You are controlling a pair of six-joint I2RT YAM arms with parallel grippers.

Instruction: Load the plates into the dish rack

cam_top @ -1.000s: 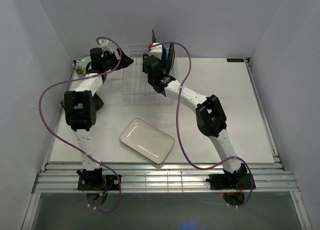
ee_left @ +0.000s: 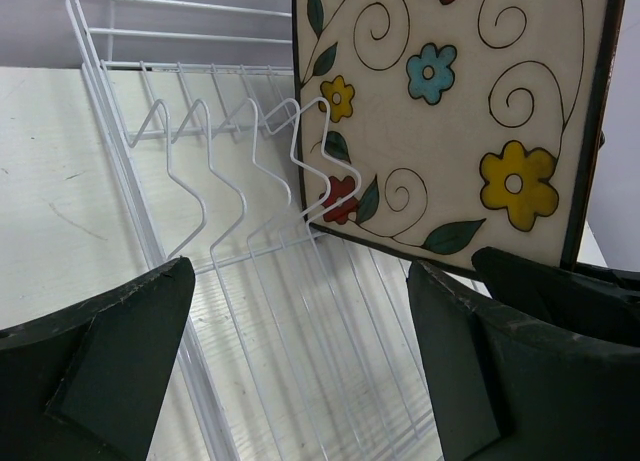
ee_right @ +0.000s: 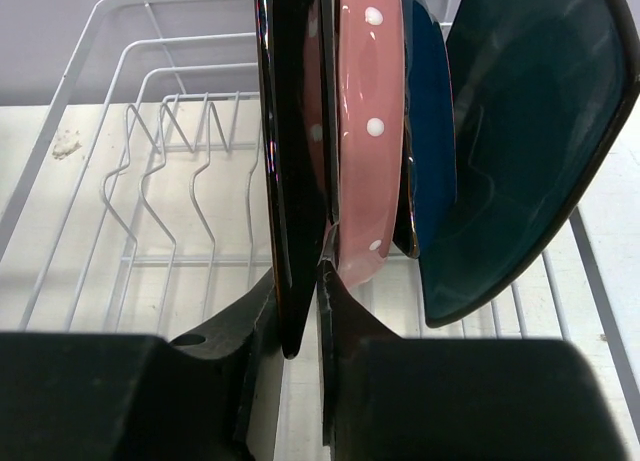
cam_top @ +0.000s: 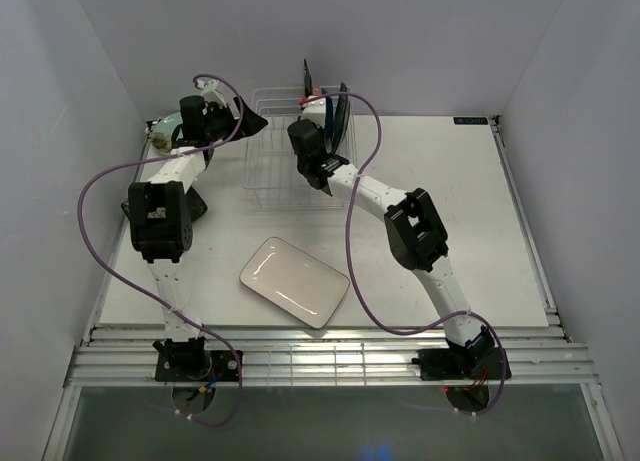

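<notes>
The white wire rack (cam_top: 265,181) holds several upright plates at its right: a flowered square one (ee_left: 420,141), a pink dotted one (ee_right: 368,151), a blue one (ee_right: 435,151) and a dark teal one (ee_right: 520,131). My right gripper is among them, shut on a dark-edged plate (ee_right: 285,161), which stands nearly vertical. My left gripper is open at the rack's upper left, nothing between its fingers. A cream plate (cam_top: 293,281) lies flat on the table in front of the rack.
A green item (cam_top: 165,131) and a dark item (cam_top: 195,206) lie left of the rack, partly under the left arm. The table's right side (cam_top: 480,211) is clear. Grey walls enclose the sides and back.
My right gripper has moved down over the last second. The left arm and the cream plate have not moved.
</notes>
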